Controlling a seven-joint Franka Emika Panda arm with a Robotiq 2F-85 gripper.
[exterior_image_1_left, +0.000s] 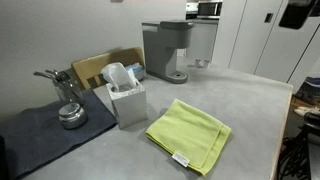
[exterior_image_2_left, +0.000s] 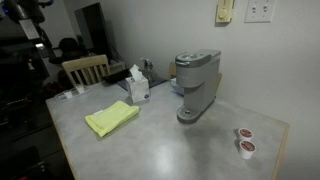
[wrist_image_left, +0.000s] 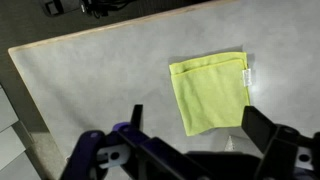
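Observation:
A yellow-green cloth (exterior_image_1_left: 190, 137) lies folded and flat on the grey table, a white tag on one edge. From above, the wrist view shows this cloth (wrist_image_left: 212, 95) between and beyond the fingers of my gripper. The fingers are wide open and hold nothing. High over the table, well clear of the cloth (exterior_image_2_left: 112, 118), my gripper (exterior_image_2_left: 40, 44) hangs at the left in exterior view 2. Only dark parts of it reach into the top right corner of exterior view 1.
Behind the cloth stands a white tissue box (exterior_image_1_left: 127, 102). A dark mat (exterior_image_1_left: 62, 128) carries a metal utensil holder (exterior_image_1_left: 68, 88). A grey coffee maker (exterior_image_2_left: 197, 85) stands near the wall, with two small pods (exterior_image_2_left: 246, 149) by the right edge. Much of the table is bare.

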